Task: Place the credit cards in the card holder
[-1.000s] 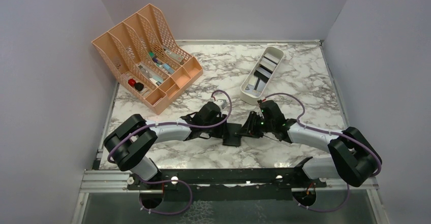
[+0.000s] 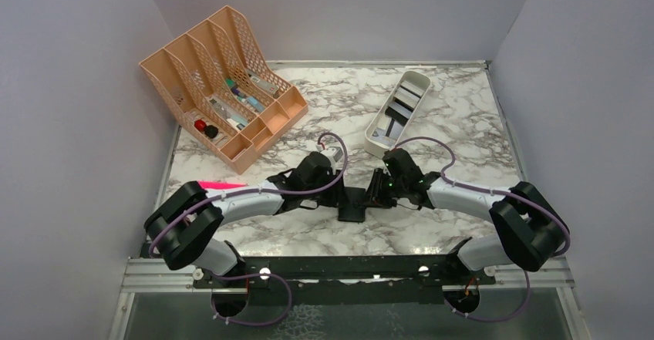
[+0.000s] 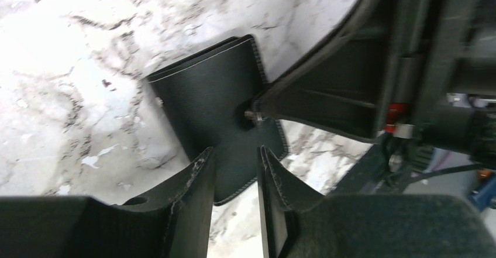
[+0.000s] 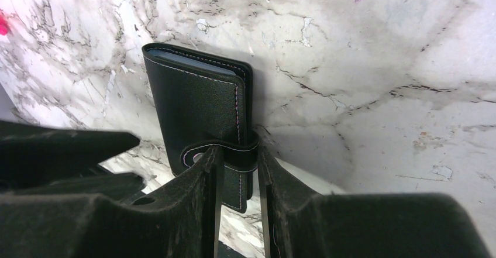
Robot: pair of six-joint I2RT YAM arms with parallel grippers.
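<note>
A black folded card holder (image 2: 352, 214) lies on the marble table between my two grippers. In the right wrist view the card holder (image 4: 196, 106) shows white stitching, a pale inner layer along its far edge and a strap (image 4: 234, 152) with a snap. My right gripper is open, its fingertips over that strap's folded side edge. The left gripper stands open above the holder's near part in its own view, nothing visible between its fingers. Several cards (image 2: 398, 113) appear to stand in the compartments of a long white tray (image 2: 424, 81) at the back.
An orange slotted organizer (image 2: 244, 155) holding pens and small items stands at the back left. Something pink (image 2: 220, 185) lies beside the left arm. The table's right side and front strip are mostly clear.
My left arm has shifted slightly left, uncovering the pink object. The right arm moved a little left and toward the back. The card holder stays in place.
</note>
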